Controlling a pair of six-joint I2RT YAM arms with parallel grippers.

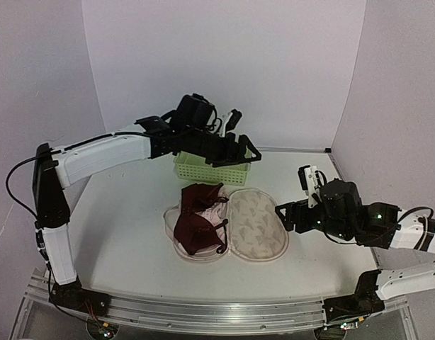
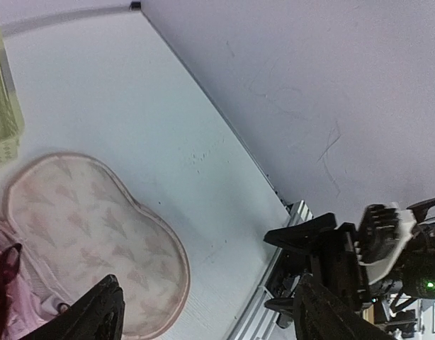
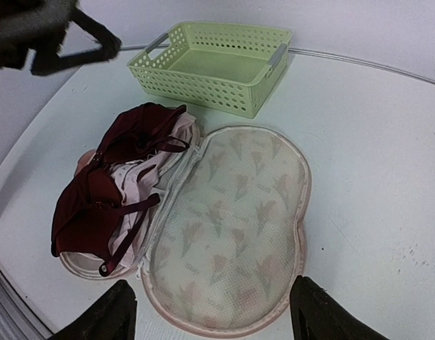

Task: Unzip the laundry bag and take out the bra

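Note:
Spread open on the table is the laundry bag (image 1: 258, 225), its patterned mesh lid folded flat to the right. A dark maroon bra (image 1: 194, 230) lies in the left half over a pale pink bra, with straps trailing toward the lid seam; the right wrist view shows the maroon bra (image 3: 97, 191) whole. My left gripper (image 1: 247, 154) is up over the basket's right part, its fingers apart and empty in the left wrist view. To the right of the lid, my right gripper (image 1: 285, 217) stands open, nothing between its fingers, close to the lid's edge.
A green perforated basket (image 3: 239, 93) stands behind the bag, partly covered by the left arm in the top view. White table (image 1: 118, 234) is bare to the left and front of the bag. Walls rise on both sides and behind.

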